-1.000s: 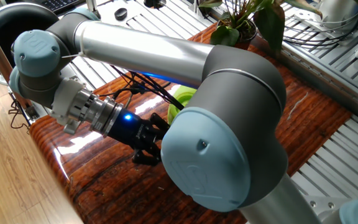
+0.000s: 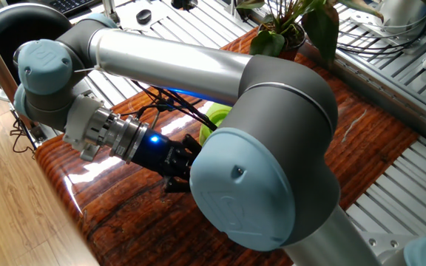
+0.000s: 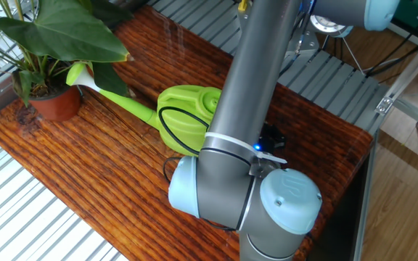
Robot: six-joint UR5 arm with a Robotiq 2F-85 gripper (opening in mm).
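Observation:
A light-green watering can point(image 3: 187, 116) stands on the wooden table, its long spout point(image 3: 125, 107) pointing towards the plant. In exterior view 1 only a small green part of the can point(image 2: 214, 118) shows behind the arm. My black gripper point(image 2: 186, 164) is low over the table on the can's near side, with its fingers point(image 2: 173, 185) spread apart. It looks open, though the elbow hides its tips and whether they touch the can. In exterior view 2 the arm covers most of the gripper, leaving a black part beside the can's body.
A potted plant point(image 3: 55, 101) stands at the table's edge by the spout's tip. My large elbow joint point(image 2: 242, 188) blocks much of exterior view 1. The front of the wooden table point(image 3: 107, 181) is clear. Slatted metal surfaces point(image 2: 390, 214) border it.
My gripper and forearm have shifted very slightly to the right in exterior view 1, and the elbow slightly left. The visible part of the can has not clearly moved.

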